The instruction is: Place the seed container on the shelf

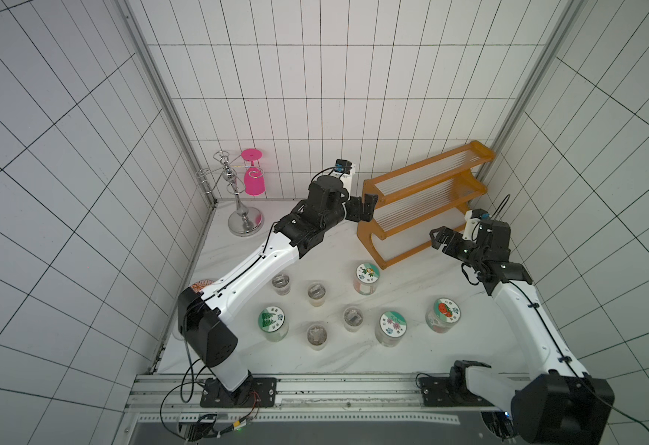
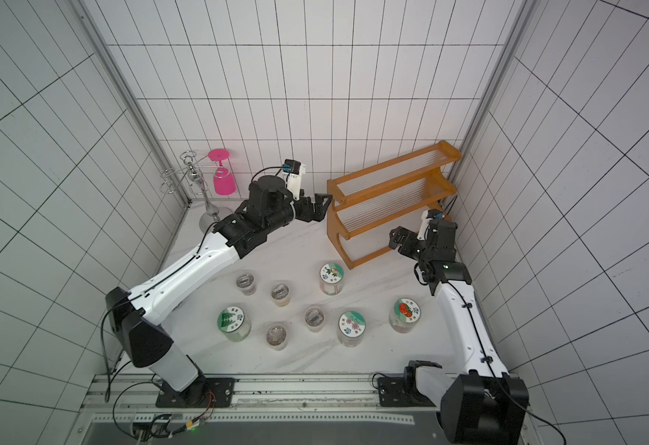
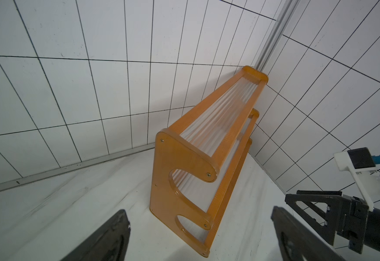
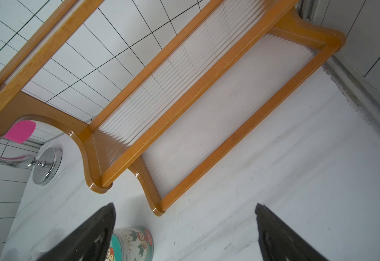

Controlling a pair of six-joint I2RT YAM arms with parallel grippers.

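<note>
The orange wooden shelf (image 1: 425,200) stands at the back right, its tiers empty. Several clear jars with printed lids are upright on the table: one in front of the shelf (image 1: 366,278), one at front centre (image 1: 391,328), one at right (image 1: 443,315) and one at left (image 1: 271,323). Which one is the seed container I cannot tell. My left gripper (image 1: 363,208) is open and empty, high near the shelf's left end. My right gripper (image 1: 442,239), open and empty too, hangs before the shelf's right half; its wrist view shows a jar (image 4: 138,243) beside the left finger.
Several small clear cups, among them a front one (image 1: 317,336), stand between the jars. A chrome rack (image 1: 243,219) with a pink goblet (image 1: 253,181) is at the back left. Bare table (image 4: 285,174) lies in front of the shelf's right half.
</note>
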